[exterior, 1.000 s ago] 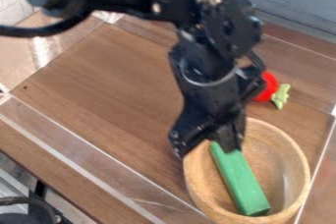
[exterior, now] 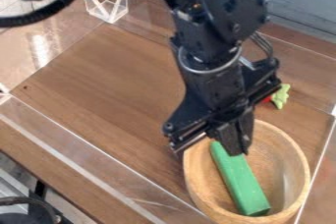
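My gripper (exterior: 234,140) hangs over the upper rim of a wooden bowl (exterior: 202,189), its tips by the top end of a green block (exterior: 245,187) lying inside. The gripper looks shut; whether its tips touch the block is hard to tell.
A small toy with green leaves (exterior: 281,95) lies behind the arm, partly hidden. A clear plastic object (exterior: 108,4) stands at the back left. The wooden board (exterior: 105,90) is bare left of the bowl, bordered by clear strips.
The arm has shifted slightly up and right, covering more of the red and green toy. The bowl and green block look unchanged.
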